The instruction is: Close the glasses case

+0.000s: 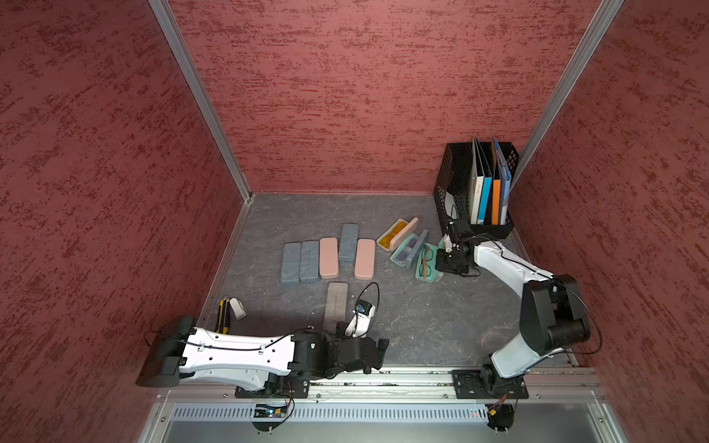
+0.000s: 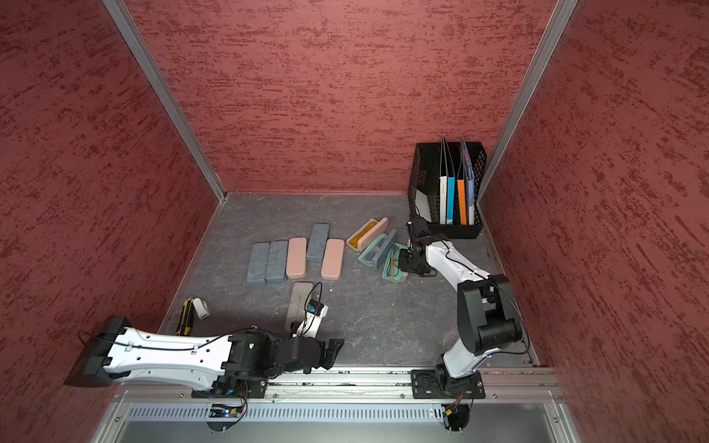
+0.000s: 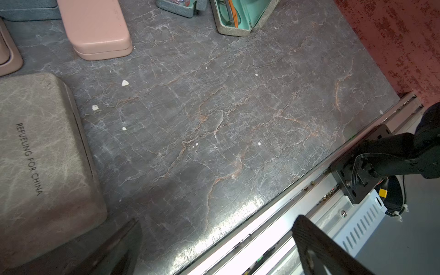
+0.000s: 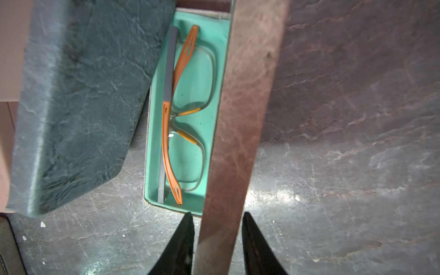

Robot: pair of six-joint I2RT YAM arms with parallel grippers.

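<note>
An open glasses case with a mint-green lining lies on the table, orange-and-grey glasses inside its base. Its grey-brown lid stands raised along the right side, seen nearly edge-on in the right wrist view. My right gripper straddles the lid's near end, one finger on either side, with narrow gaps apparently left between fingers and lid. From above, the right gripper hides part of this case. Over the front edge of the table, my left gripper is wide open and empty.
Close to the left of the case stand two more open cases, one blue-grey and one pink with yellow lining. Several shut cases lie farther left, including a grey-brown one. A black crate of binders stands behind. The front right table is clear.
</note>
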